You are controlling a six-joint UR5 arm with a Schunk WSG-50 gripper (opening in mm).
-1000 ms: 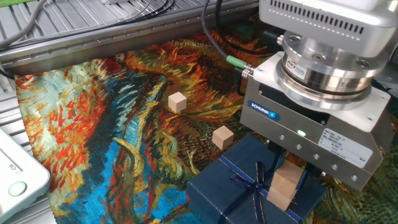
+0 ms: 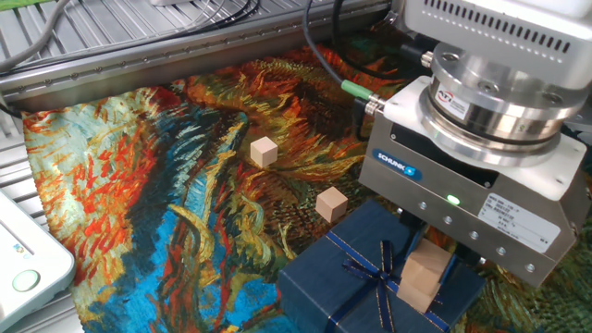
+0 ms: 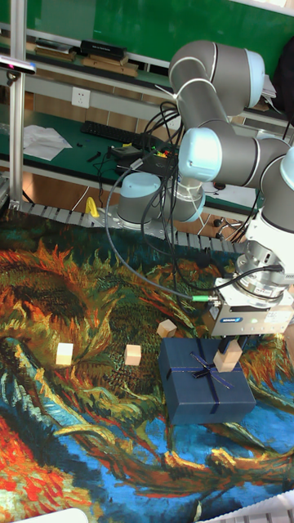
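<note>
My gripper [image 2: 429,263] points down over a dark blue gift box [image 2: 319,270] with a ribbon bow. Its dark fingers stand on either side of a pale wooden cube [image 2: 426,260], and it appears shut on that cube. Directly beneath, a second wooden cube [image 2: 416,294] rests on the lid; whether the two touch is hard to tell. In the other exterior view, the cubes [image 3: 228,356] overlap at the right of the box [image 3: 187,396], partly in front of the fingers.
Loose wooden cubes lie on the painted cloth: one cube [image 3: 165,328] behind the box, another cube [image 3: 132,354] left of it, and a third cube [image 3: 64,354] farther left. A white device [image 2: 28,264] sits at the left edge. Open cloth lies between.
My gripper shifted slightly to the right. The upper cube moved along with it, while the box and the loose cubes stayed put.
</note>
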